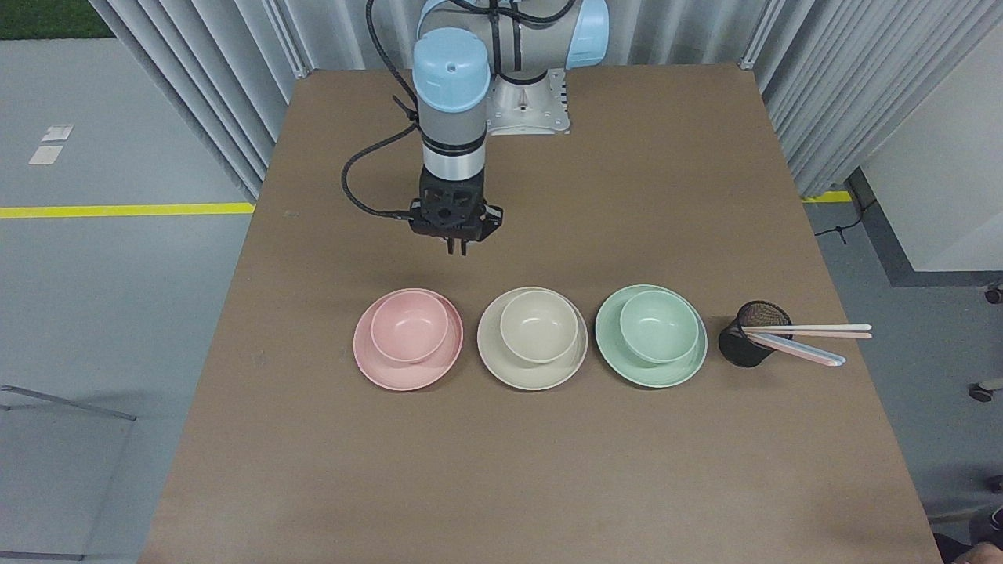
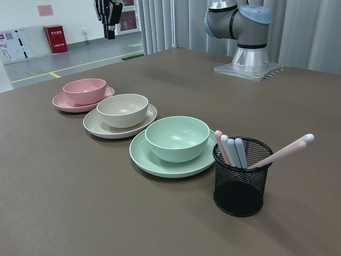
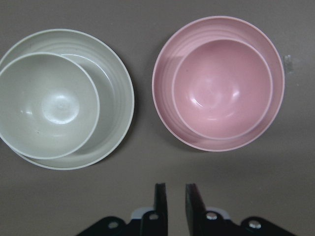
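My gripper (image 1: 457, 246) hangs above the table behind the pink and cream dishes; in the wrist view its two fingers (image 3: 160, 201) stand a little apart with nothing between them. A pink bowl (image 1: 410, 325) sits on a pink plate (image 1: 407, 374), a cream bowl (image 1: 538, 325) on a cream plate (image 1: 532, 374), and a mint bowl (image 1: 658, 327) on a mint plate (image 1: 650, 374), in a row.
A black mesh cup (image 2: 238, 192) holding pink, white and blue utensils stands right of the mint plate in the front view. The table (image 1: 508, 470) is clear in front of and behind the row.
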